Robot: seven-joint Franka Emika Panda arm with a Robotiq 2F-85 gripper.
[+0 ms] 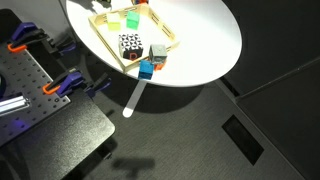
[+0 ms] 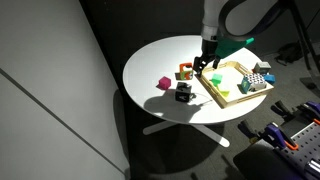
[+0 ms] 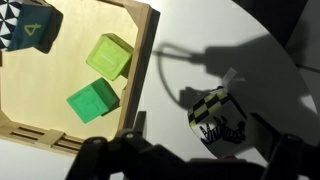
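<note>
My gripper is open above the white table, its dark fingers spread wide at the bottom of the wrist view. A block (image 3: 212, 116) with a black and cream checkered face and black markings shows in the space between and ahead of the fingers, not gripped. In exterior view 2 the gripper (image 2: 203, 66) hangs beside the wooden tray (image 2: 247, 99). Left of the tray on the table are a dark block (image 2: 183, 92), a pink cube (image 2: 164, 84) and an orange and green block (image 2: 185, 71).
Inside the tray (image 3: 140, 66) lie a yellow-green cube (image 3: 109, 57), a green cube (image 3: 93, 101) and a dark block (image 3: 34, 28) marked 4. A blue block (image 1: 146, 70) and a grey block (image 1: 158, 52) sit near the tray's corner. The table's far left edge in exterior view 2 is bare.
</note>
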